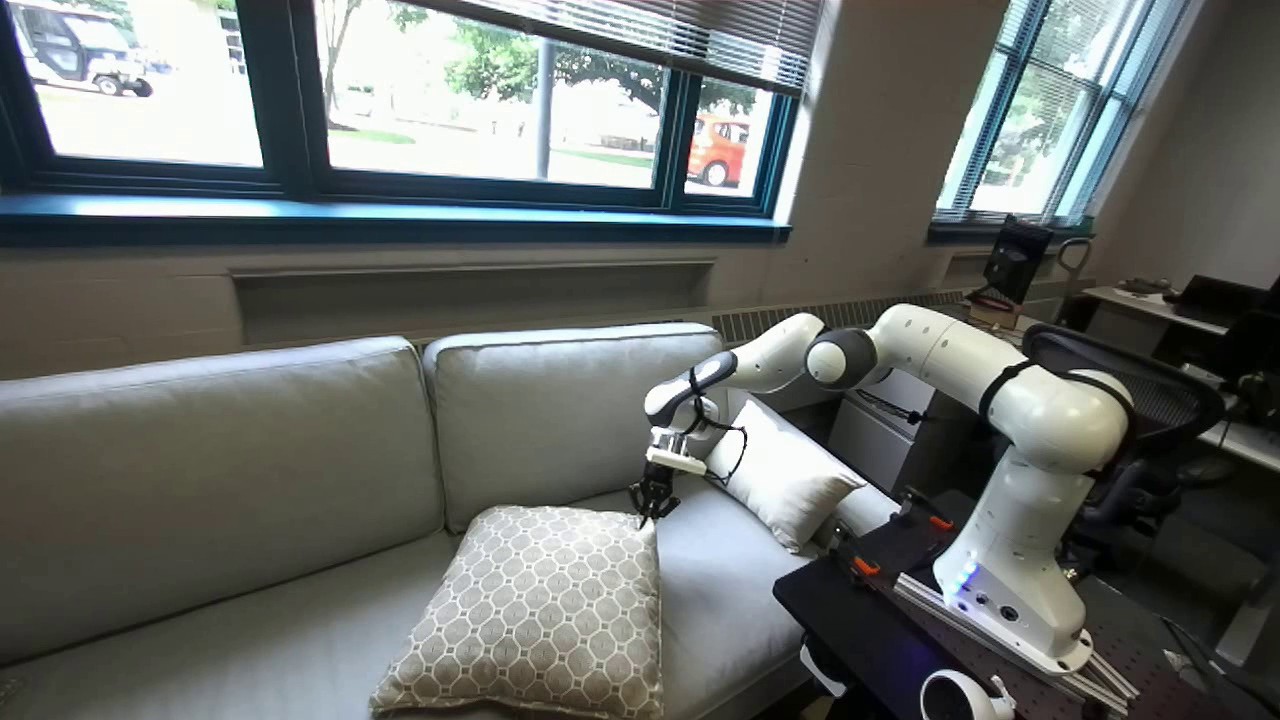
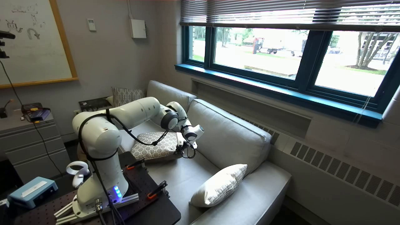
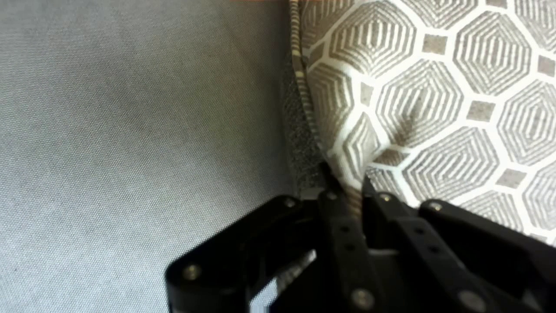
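A beige pillow (image 1: 546, 612) with a white honeycomb pattern lies flat on the sofa seat. At its back right corner, my gripper (image 1: 649, 510) points downward. In the wrist view the gripper is shut on the pinched edge of the patterned pillow (image 3: 443, 104), whose fabric runs in between the two black fingers. The pillow's grey underside edge shows beside the fingers. From the second exterior view the pillow (image 2: 155, 145) is partly covered by the arm's cable, and the fingertips are hard to make out there.
A white pillow (image 1: 780, 474) leans in the sofa's right corner. Behind the seat rise the back cushions (image 1: 564, 414). The arm's black table (image 1: 840, 600) stands against the sofa's front right. The seat to the left (image 1: 276, 624) is bare but for another patterned pillow at the sofa's far left end.
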